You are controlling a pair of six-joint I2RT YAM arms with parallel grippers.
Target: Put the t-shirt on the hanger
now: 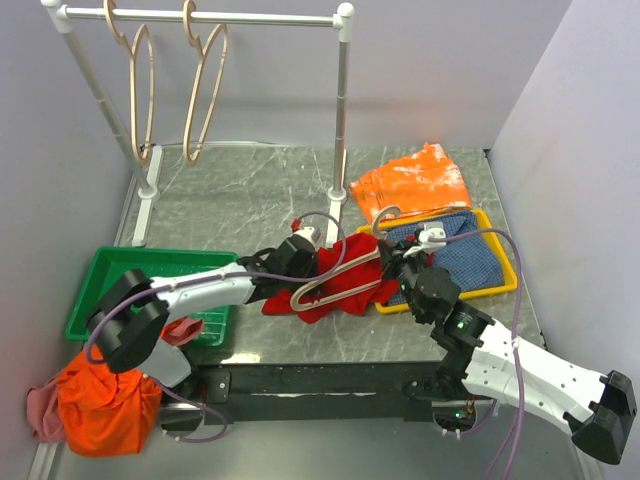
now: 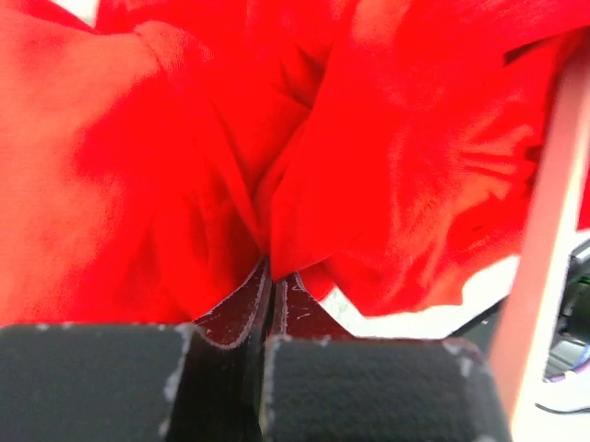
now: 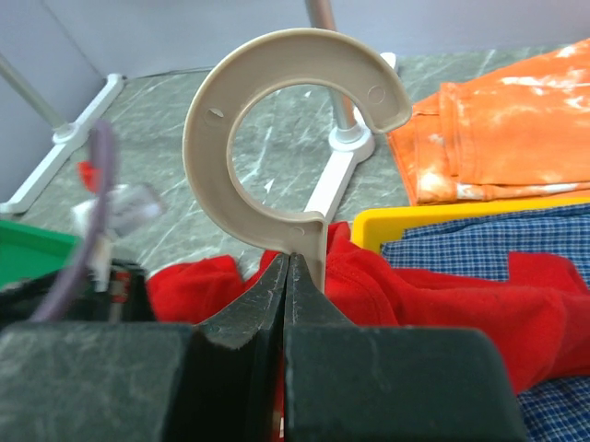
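The red t-shirt (image 1: 350, 258) lies crumpled on the table, partly over the yellow tray's left side. Across it, the beige hanger (image 1: 335, 299) slants with its hook up. My right gripper is shut on the hanger just below the hook, which stands upright ahead of it in the right wrist view. Over the shirt's left part, my left gripper is shut with its tips in the red cloth (image 2: 207, 175). Creases run together at those tips, and a fold looks pinched there. One hanger bar (image 2: 550, 212) passes to the right of them.
A yellow tray (image 1: 495, 241) holds blue checked cloth, with folded orange cloth (image 1: 415, 185) behind. The green basket (image 1: 95, 290) stands left. Two hangers (image 1: 140, 90) hang from the rack bar (image 1: 250, 18). The middle back table is clear.
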